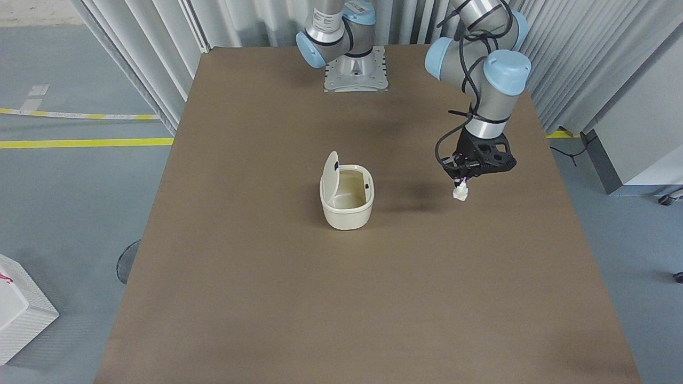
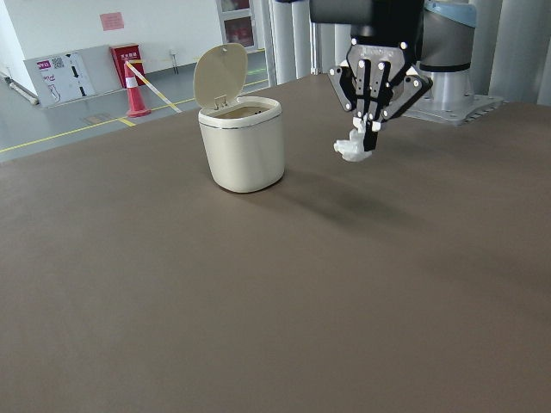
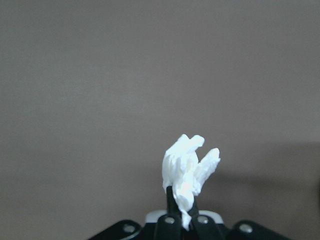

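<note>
A white crumpled tissue (image 3: pixel 182 170) is clamped in my black gripper (image 2: pixel 370 129), whose fingers are shut on it; it hangs above the brown table, casting a shadow. In the front view the tissue (image 1: pixel 460 191) shows just below the gripper. To the left of it, a small cream bin (image 1: pixel 347 208) stands upright on the table with its lid (image 2: pixel 219 73) raised and its opening uncovered.
The table (image 1: pixel 358 301) is bare around the bin, with wide free room in front. My arm (image 1: pixel 355 73) stands at the back edge; the right table edge is beyond it.
</note>
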